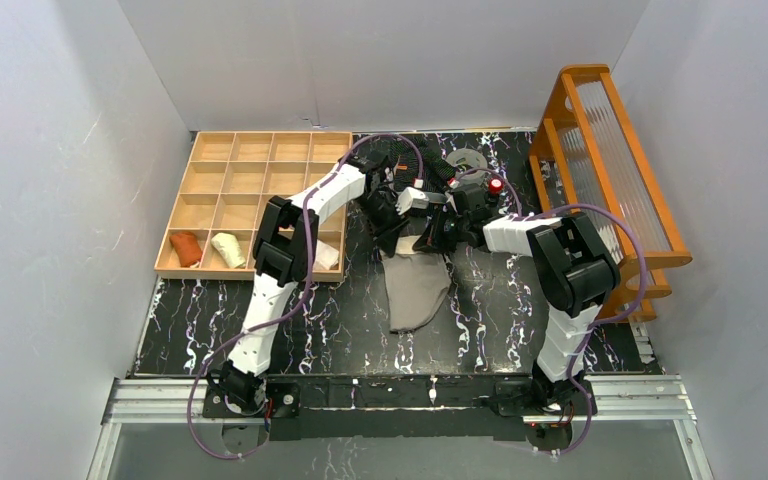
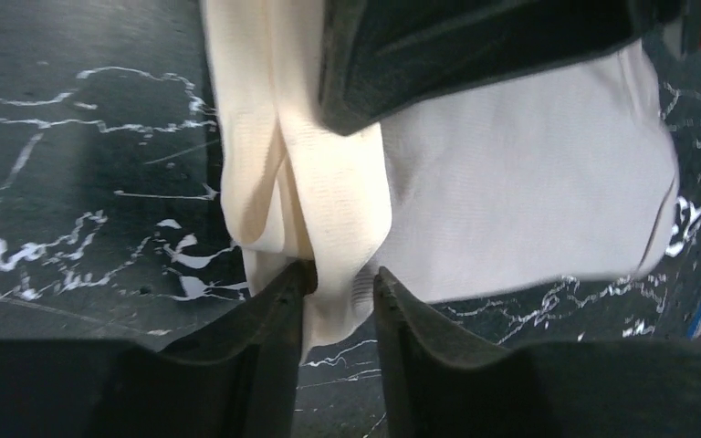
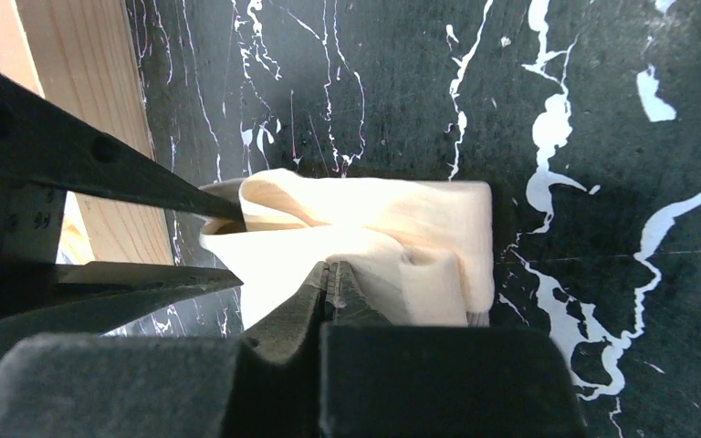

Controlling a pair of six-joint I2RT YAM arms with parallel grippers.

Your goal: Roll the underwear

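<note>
The underwear, grey point(image 1: 416, 295) with a cream inner side, lies flat toward the front, and its far end is folded into a cream band point(image 1: 407, 245). In the left wrist view, my left gripper is at one end of the cream fold point(image 2: 338, 196), fingers apart on either side of the cloth. My right gripper point(image 1: 423, 244) rests on the same band, farther right. Its fingertips point(image 3: 330, 278) are together against the cream cloth point(image 3: 365, 205) in the right wrist view. Whether any fabric is pinched there is hidden.
At the left stands a wooden compartment box point(image 1: 195, 210) holding an orange roll point(image 1: 186, 248), a pale yellow roll point(image 1: 228, 250) and a whitish one point(image 1: 327, 256). A wooden rack point(image 1: 610, 160) is on the right. The table in front of the cloth is bare.
</note>
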